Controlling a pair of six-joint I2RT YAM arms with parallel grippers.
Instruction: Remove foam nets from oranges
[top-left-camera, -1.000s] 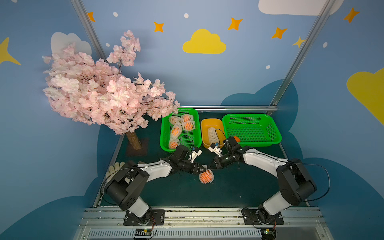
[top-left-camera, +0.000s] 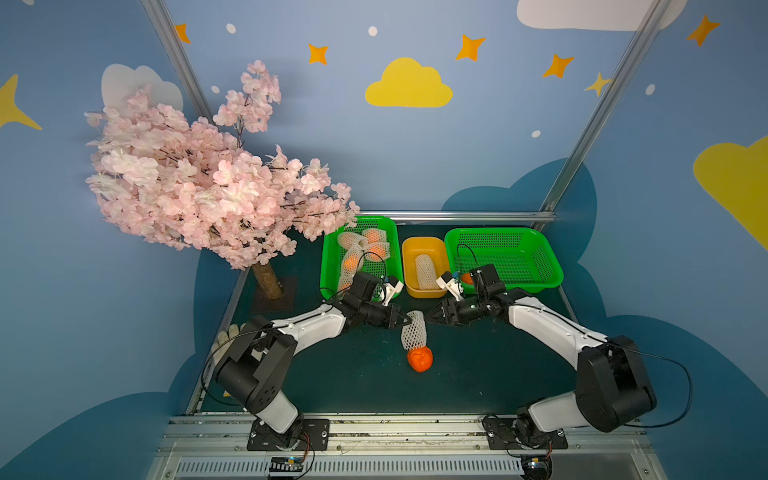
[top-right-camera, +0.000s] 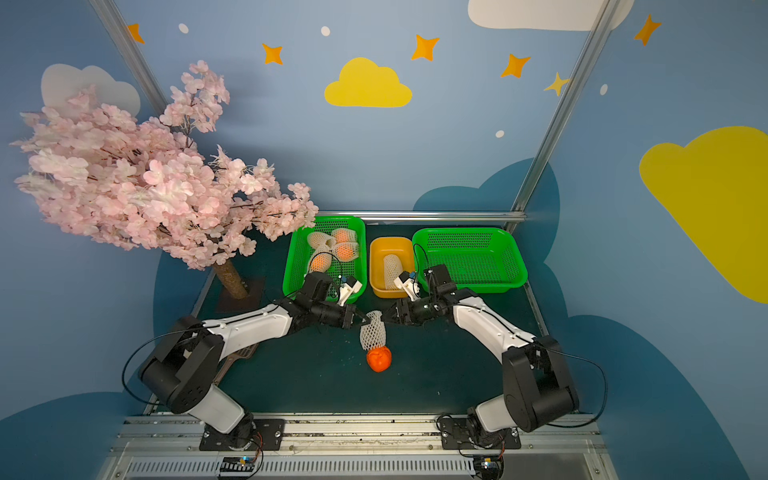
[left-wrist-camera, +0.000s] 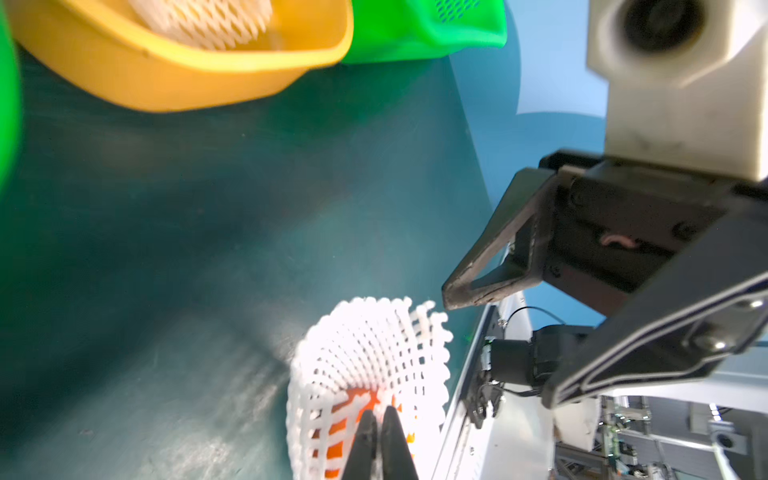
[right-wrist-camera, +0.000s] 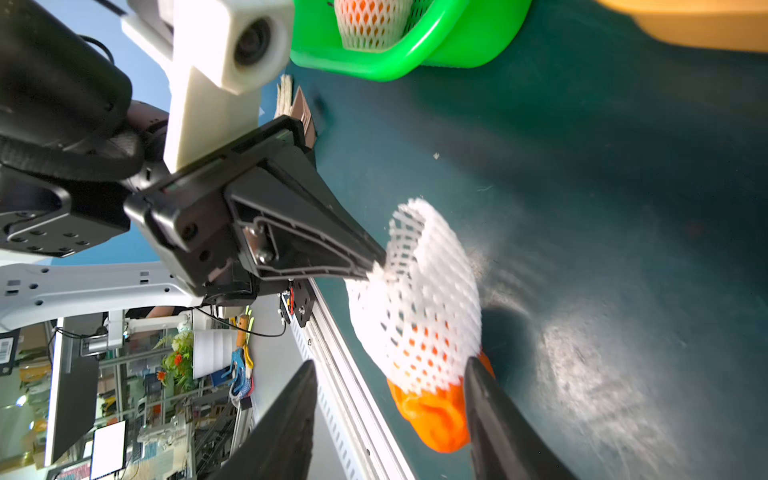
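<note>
An orange (top-left-camera: 420, 360) rests on the mat at front centre, mostly bare, with a white foam net (top-left-camera: 413, 329) rising off its top. My left gripper is shut on the net's edge, lifting it above the fruit (right-wrist-camera: 432, 416). My right gripper (top-left-camera: 437, 318) stands open just right of the net, nothing between its fingers.
The left green basket (top-right-camera: 292, 256) holds several netted oranges. The yellow tray (top-right-camera: 392, 244) holds a loose net. The right green basket (top-right-camera: 472, 260) is partly hidden by my right arm. A blossom tree (top-left-camera: 268, 280) stands at the left; front mat areas are otherwise clear.
The net has risen off the orange, pulled upward by my left gripper, baring the fruit. My right gripper has moved up and right, away from the net.
</note>
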